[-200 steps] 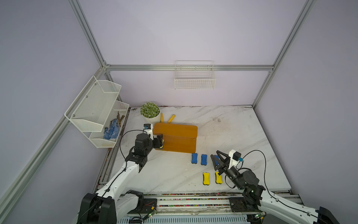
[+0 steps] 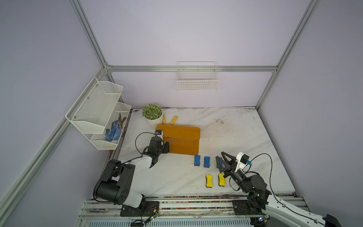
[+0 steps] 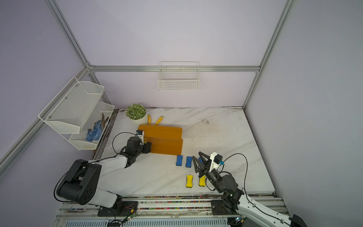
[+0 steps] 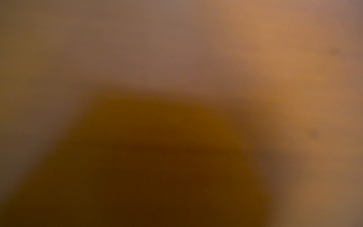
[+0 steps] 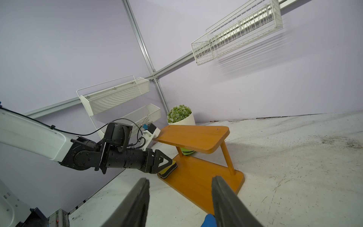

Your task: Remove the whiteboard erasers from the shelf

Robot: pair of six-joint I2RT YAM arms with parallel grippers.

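Note:
The brown wooden shelf [image 2: 183, 132] has an upper board and a lower board. On the left end of the lower board lies a yellow eraser [image 5: 169, 171] with a dark base. My left gripper is right at that eraser; whether its fingers grip it cannot be made out. Farther in, under the upper board, something green [image 5: 187, 152] shows, partly hidden. Blue erasers [image 2: 197, 160] and yellow erasers [image 2: 209, 181] lie on the table right of and in front of the shelf. My right gripper stands open and empty above the erasers, partly covering a blue one [image 2: 221, 162].
A potted plant [image 2: 152, 112] stands behind the shelf's left end, with yellow sticks [image 2: 174, 120] near it. White mesh baskets [image 2: 107, 130] hang on the left wall, a wire basket [image 2: 197, 84] at the back. Right of the shelf the table is open. The left wrist view is only brown blur.
My left gripper has moved right at the shelf's left end. The right arm shifted only slightly to the right.

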